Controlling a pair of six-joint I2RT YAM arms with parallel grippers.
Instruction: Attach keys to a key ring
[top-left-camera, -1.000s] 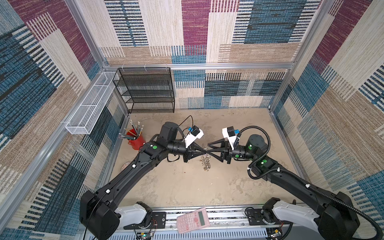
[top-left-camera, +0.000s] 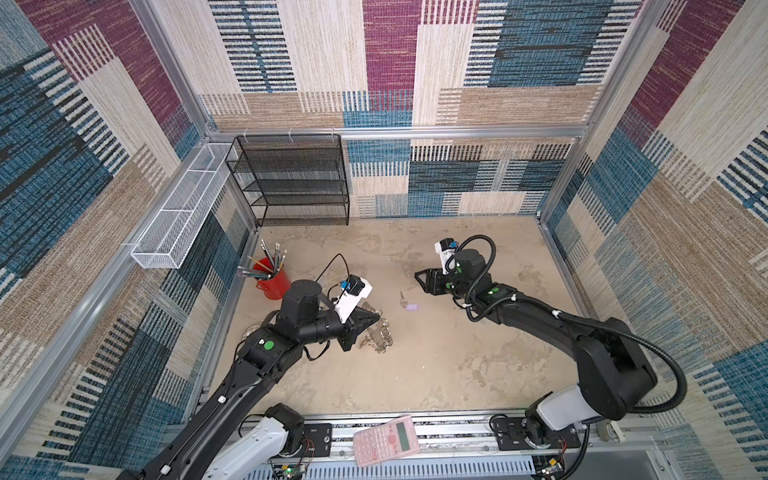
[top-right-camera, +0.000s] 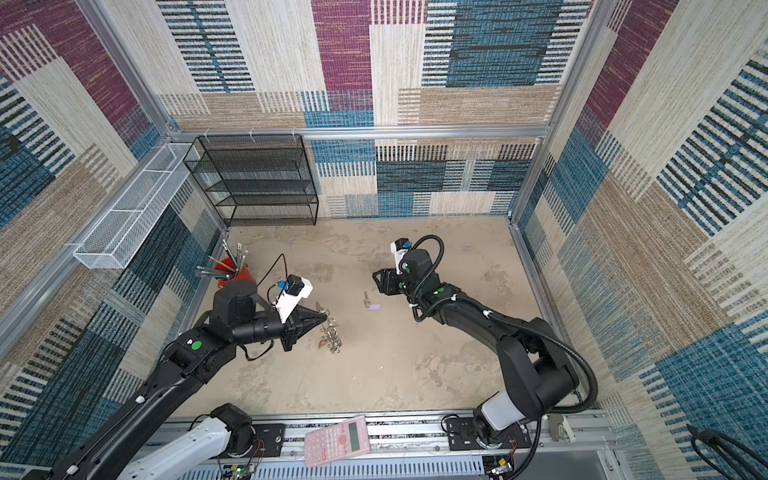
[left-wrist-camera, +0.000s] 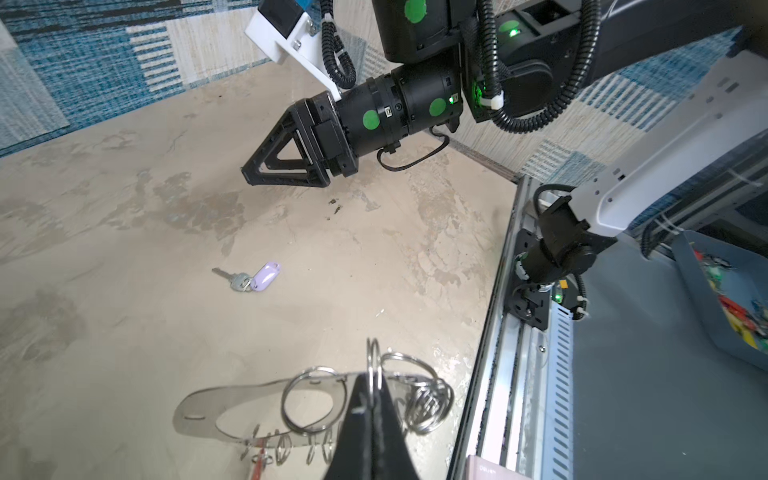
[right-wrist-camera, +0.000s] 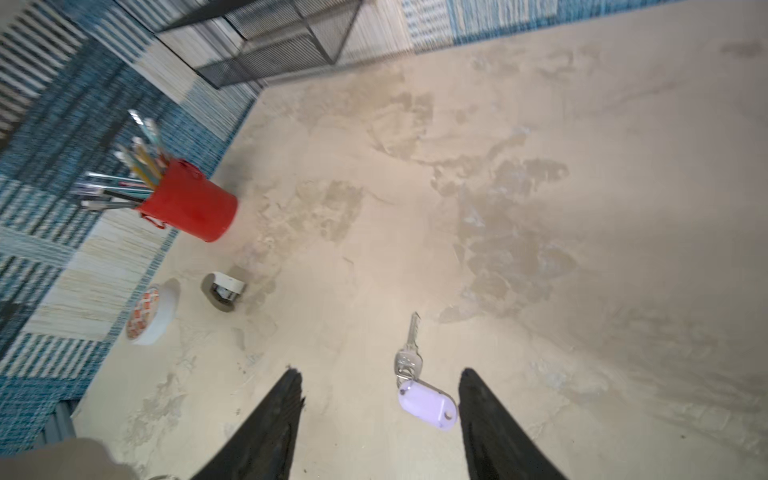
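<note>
A bunch of keys and rings (top-left-camera: 382, 336) hangs from my left gripper (top-left-camera: 373, 317), whose fingers are shut on a thin metal ring (left-wrist-camera: 313, 376), as the left wrist view shows. A loose silver key (right-wrist-camera: 408, 360) with a lilac tag (right-wrist-camera: 428, 404) lies on the worktop near the middle. My right gripper hangs above it with fingers apart; in the right wrist view the key and tag show between and beyond the fingertips, on the worktop, not held.
A red pen cup (top-left-camera: 273, 281) stands at the back left, near a black wire rack (top-left-camera: 288, 180). A pink calculator (top-left-camera: 384, 440) lies on the front rail. The back and right of the worktop (top-left-camera: 504, 360) are otherwise clear.
The grippers have moved apart: my left one went left and down with the key bunch, my right one moved back and turned toward the loose key, uncovering it.
</note>
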